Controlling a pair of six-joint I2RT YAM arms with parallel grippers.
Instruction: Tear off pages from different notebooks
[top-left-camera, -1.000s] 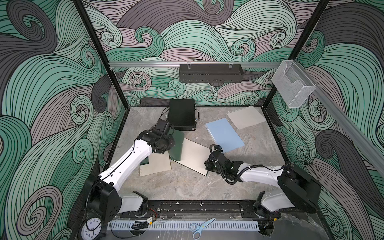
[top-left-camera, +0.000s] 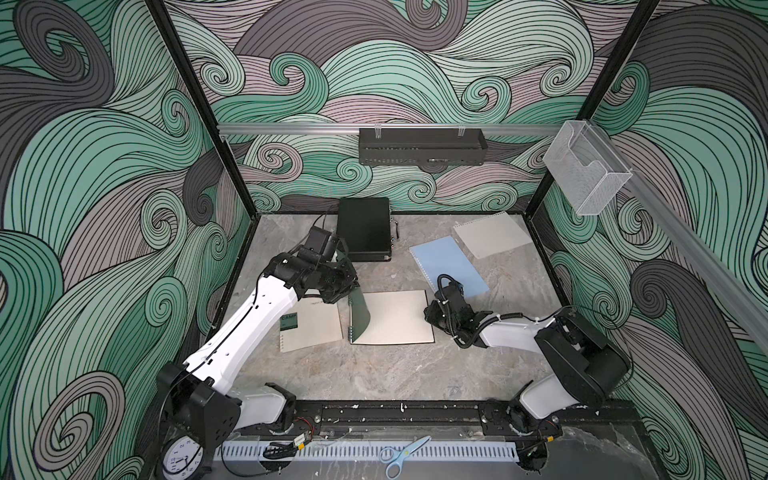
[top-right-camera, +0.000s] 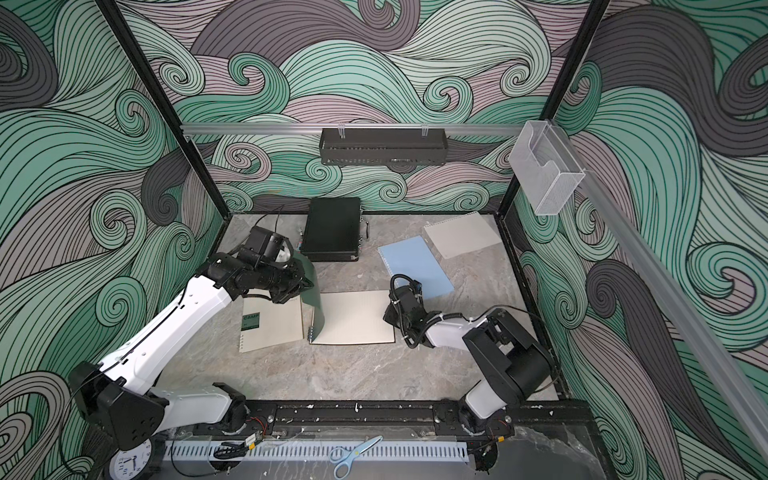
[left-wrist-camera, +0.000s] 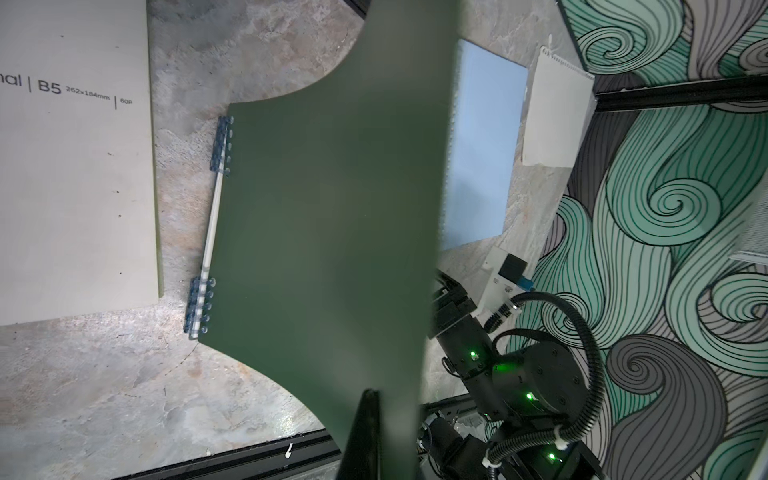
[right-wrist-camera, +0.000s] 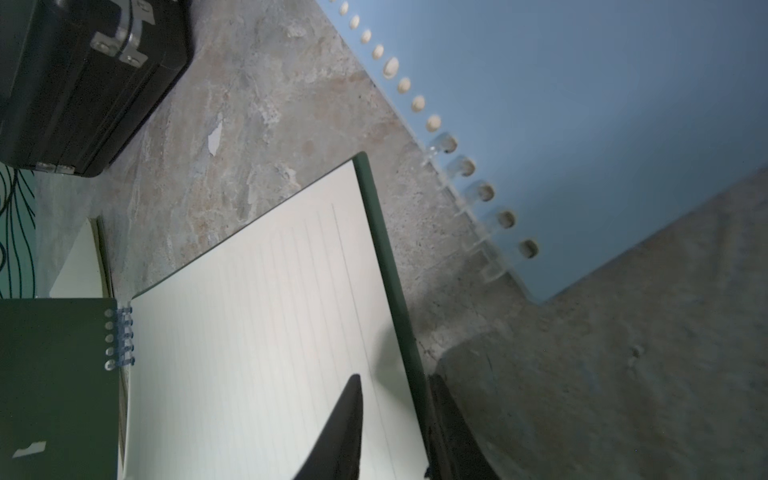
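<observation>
The open green notebook lies mid-table, its pale lined pages (right-wrist-camera: 272, 320) showing and its dark green cover (left-wrist-camera: 320, 224) lifted upright along the ring binding (left-wrist-camera: 200, 308) on its left. My left gripper is shut on the cover's free edge; the cover hides one finger. At the notebook's right edge, my right gripper has its fingers apart, one over the page and the other at the green back cover's edge. No page is seen pinched there. A blue notebook (top-left-camera: 448, 265) lies behind the right arm.
A cream B5 notebook (top-left-camera: 313, 326) with a green label lies at the left, partly under the left arm. A black case (top-left-camera: 364, 228) stands at the back. A whitish notebook (top-left-camera: 493, 234) lies back right. The table's front strip is clear.
The green notebook has turned from a slant to nearly square with the table's front. Its cover has risen and curved. My right gripper has moved slightly right and back.
</observation>
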